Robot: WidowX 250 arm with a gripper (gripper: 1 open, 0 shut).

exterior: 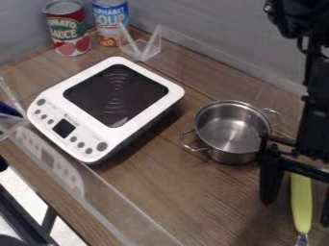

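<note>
My black gripper [293, 180] is low at the right edge, open, its fingers over a yellow-green utensil [301, 204] with a metal end that lies on the wooden counter. Whether the fingers touch it is unclear, and they partly hide its upper part. A steel pot [232, 132] with two handles stands just left of the gripper.
A white induction cooker [77, 134] sits at the left. Two cans, tomato sauce [68, 29] and alphabet soup [111, 21], stand at the back left beside a clear plastic piece. The counter [180, 202] below the pot is clear.
</note>
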